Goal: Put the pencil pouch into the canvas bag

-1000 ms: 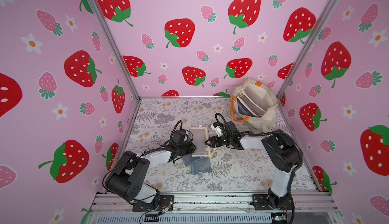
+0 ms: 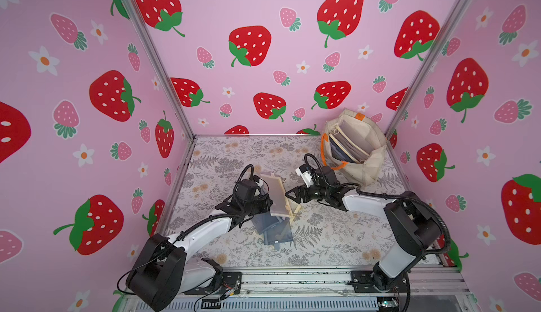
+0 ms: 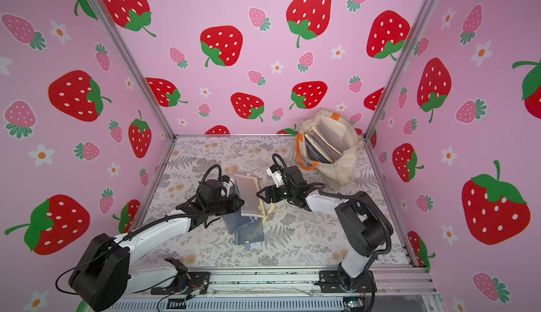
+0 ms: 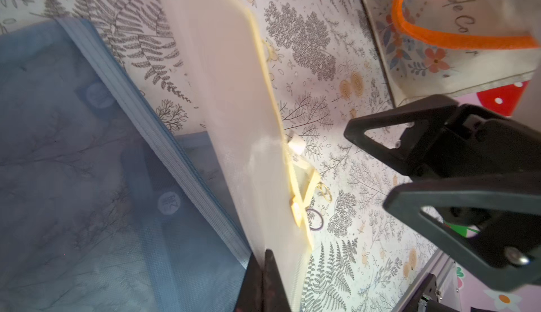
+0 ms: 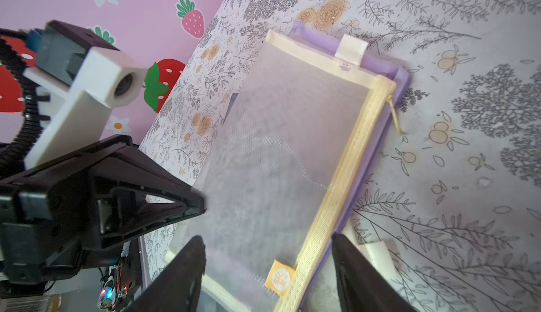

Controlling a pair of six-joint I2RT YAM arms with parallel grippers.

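The mesh pencil pouch with cream-yellow trim [image 5: 281, 137] is tilted, its left side raised. My left gripper is shut on that edge, the thin mesh running to its fingertips. Over the pouch's right, zip-trimmed side, my right gripper stands open; the trim passes between its spread fingers, and no grip on it shows. At the back right stands the canvas bag [image 2: 366, 168] with orange handles, mouth open, with pouches inside. In the left wrist view its printed side [image 4: 450, 69] shows beyond the right gripper.
A purple-edged pouch [image 5: 397, 78] lies beneath the held one. Blue mesh pouches [image 2: 279, 233] lie flat in front, partly overlapped. Bare table [image 2: 338, 238] extends to the right front and the back left.
The pouch has tilted, its left edge rising, and looks narrower from above. My left gripper has risen; the right has risen too, remaining beside the pouch's right edge.
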